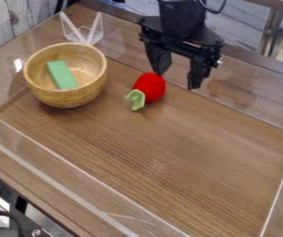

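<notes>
A red round object with a green leafy end [149,88] lies on the wooden table [169,167], just right of a wooden bowl [89,90]. The bowl holds a green block [60,74]. The black gripper [177,63] hangs over the table at the top centre, open, above and behind the red object, which is not between its fingers.
A crumpled clear or white item [85,28] stands at the back left by the wall. The front and right of the table are bare. A dark cable or fitting shows at the bottom left corner.
</notes>
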